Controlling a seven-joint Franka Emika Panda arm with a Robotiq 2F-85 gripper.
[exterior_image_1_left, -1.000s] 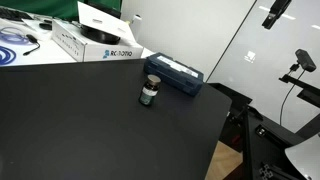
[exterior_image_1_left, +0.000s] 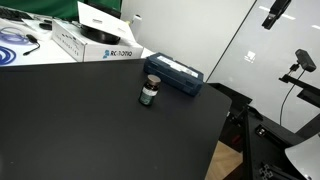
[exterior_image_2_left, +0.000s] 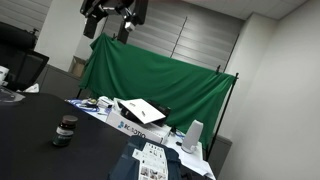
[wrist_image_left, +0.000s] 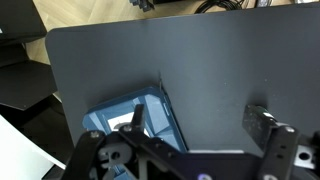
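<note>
A small dark bottle (exterior_image_1_left: 149, 90) with a brown lid and a label stands upright on the black table (exterior_image_1_left: 70, 125), left of a blue case (exterior_image_1_left: 173, 73). In the second exterior view, the bottle (exterior_image_2_left: 65, 131) is at the left and the case (exterior_image_2_left: 148, 160) at the lower middle. My gripper (exterior_image_2_left: 107, 31) hangs high above the table, its fingers spread apart with nothing between them. From the wrist, the case (wrist_image_left: 150, 99) lies by the left finger and the bottle (wrist_image_left: 256, 118) by the right one, both partly covered by the gripper.
Behind the case is a white box (exterior_image_1_left: 95, 45) with a tilted white lid. Blue cables (exterior_image_1_left: 14, 36) lie at the far left. A green curtain (exterior_image_2_left: 160, 75) hangs in the background. Most of the tabletop is bare.
</note>
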